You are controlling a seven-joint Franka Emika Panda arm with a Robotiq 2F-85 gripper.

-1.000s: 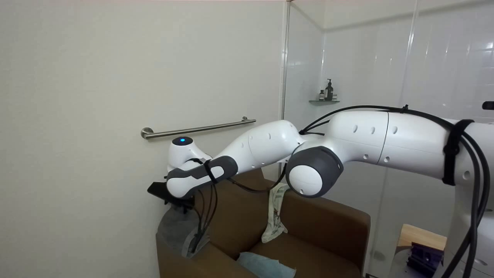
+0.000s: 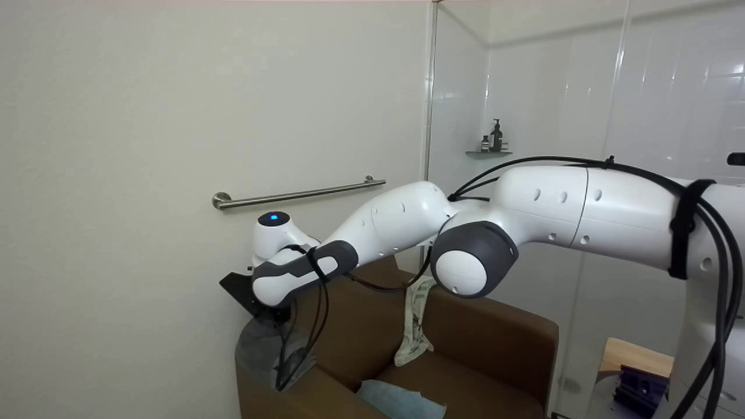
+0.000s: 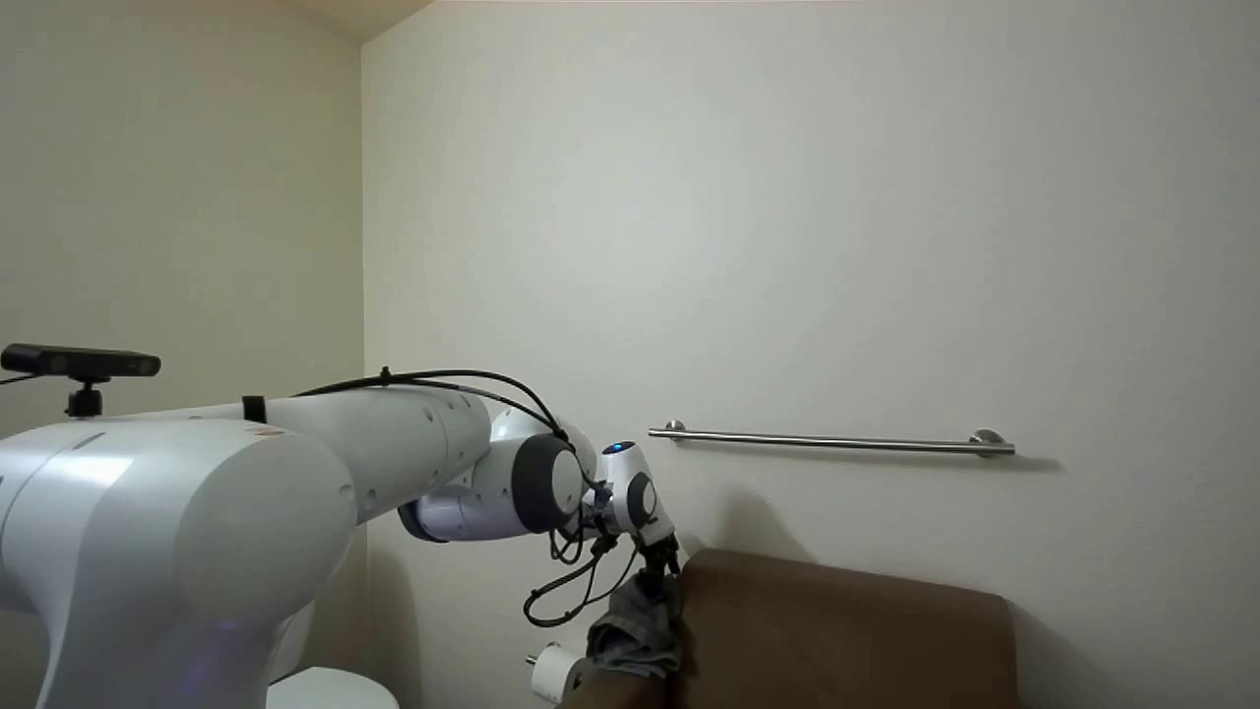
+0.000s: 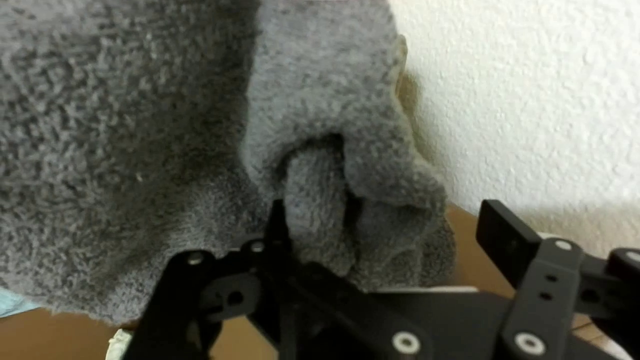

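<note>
A grey fuzzy towel (image 4: pixel 138 138) lies bunched over the arm of the brown armchair; its folds fill most of the wrist view. My gripper stands open at the towel's edge. The left finger (image 4: pixel 277 231) presses close against the folds, while the right finger (image 4: pixel 507 240) is apart from the cloth, nearer the wall. A bunched end of the towel lies in the gap between them. In exterior view 2 the gripper (image 3: pixel 659 565) points down onto the grey towel (image 3: pixel 638 626). Its fingertips are hard to make out in exterior view 1.
A steel bar (image 2: pixel 300 195) is fixed to the wall above the brown armchair (image 2: pixel 489 335). A patterned cloth (image 2: pixel 415 325) hangs over the chair's far arm, and a light blue cloth (image 2: pixel 401 400) lies on the seat. The wall (image 4: pixel 540 108) is close beside the gripper.
The hand has sunk slightly toward the towel and tilted a little. The cables below it have swung left. The other cloths and the chair look unmoved.
</note>
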